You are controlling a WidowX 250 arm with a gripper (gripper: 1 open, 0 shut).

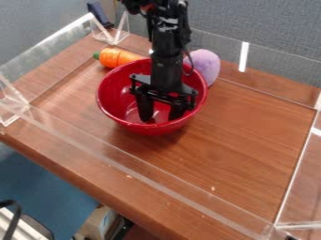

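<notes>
My black gripper [160, 101] reaches down from the top of the view into a red bowl [122, 116] on the wooden table. Its fingers are low inside the bowl; whether they are open or shut, or hold anything, is hard to tell at this size. An orange carrot-like toy [115, 57] lies behind the bowl to the left, and a purple rounded object [207, 65] sits behind it to the right, partly beside the arm.
The wooden table [235, 150] is clear to the right of and in front of the bowl. Transparent panels border it on several sides, and a grey wall stands behind.
</notes>
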